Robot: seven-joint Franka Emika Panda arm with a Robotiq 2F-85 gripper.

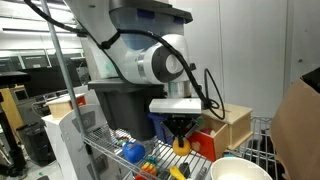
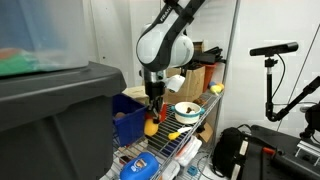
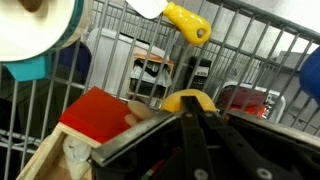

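Note:
My gripper (image 1: 182,137) points down over a wire rack (image 2: 190,142). In the wrist view the black gripper fingers (image 3: 185,140) are shut. Right at their tips is a rounded yellow-orange object (image 3: 188,101), which also shows as a yellow-orange patch (image 1: 182,148) below the gripper in exterior view 1. In exterior view 2 the yellow-orange object (image 2: 151,127) sits low under the gripper. Whether the fingers grip any part of it I cannot tell; nothing clearly shows between them.
Near the gripper lie a red item (image 3: 98,112) in a wooden box (image 1: 235,128), a yellow-handled tool (image 3: 188,23) and a blue object (image 1: 133,152). A white bowl (image 1: 238,169) stands in front. A large dark bin (image 1: 128,108) and cardboard (image 1: 300,125) border the rack.

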